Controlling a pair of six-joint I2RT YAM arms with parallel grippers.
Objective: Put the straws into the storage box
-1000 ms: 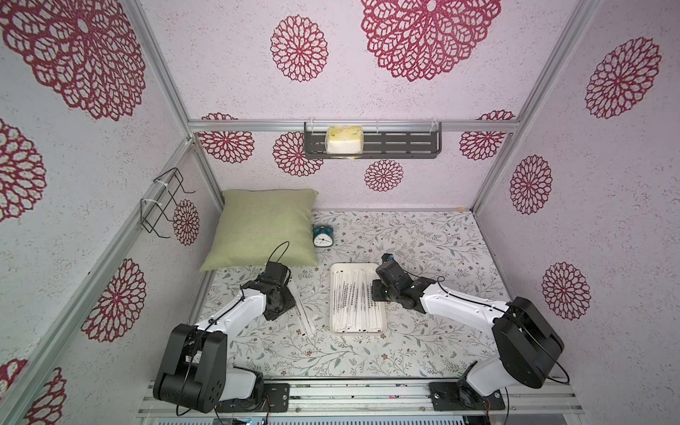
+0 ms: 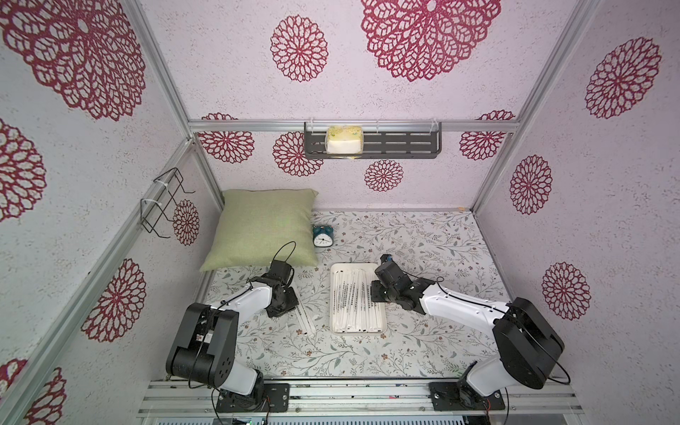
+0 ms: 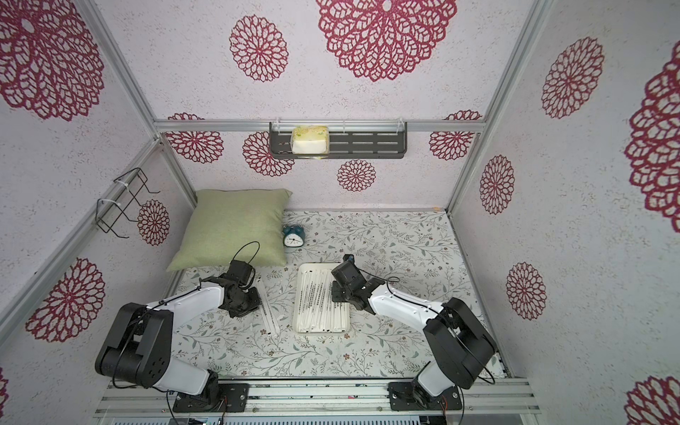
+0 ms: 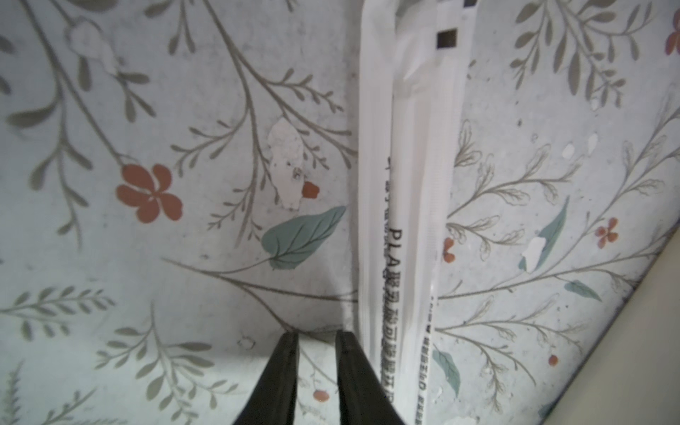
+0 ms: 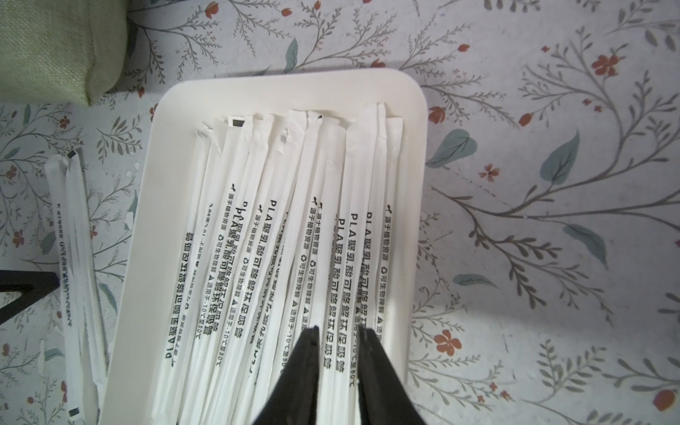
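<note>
Two paper-wrapped straws (image 4: 411,177) lie side by side on the patterned cloth, left of the white storage box (image 5: 405,212). In the left wrist view, my left gripper is slightly open just left of these straws, nothing between its fingers. Several more wrapped straws (image 5: 283,248) lie lengthwise inside the box. At the box's right side is my right gripper, its fingertips a little apart in front of the boxed straws; no straw shows held there. In the top views the left gripper hides the far part of the loose straws.
A green pillow (image 2: 262,226) lies at the back left, close behind the left arm. Beside it stands a small teal alarm clock (image 2: 323,236). Cloth is bare at the back right and in front of the box. A dark shelf (image 2: 396,145) hangs on the back wall.
My left gripper has shifted slightly right, closer to the loose straws, as its arm swung forward. The right arm, the box and the straws look unmoved.
</note>
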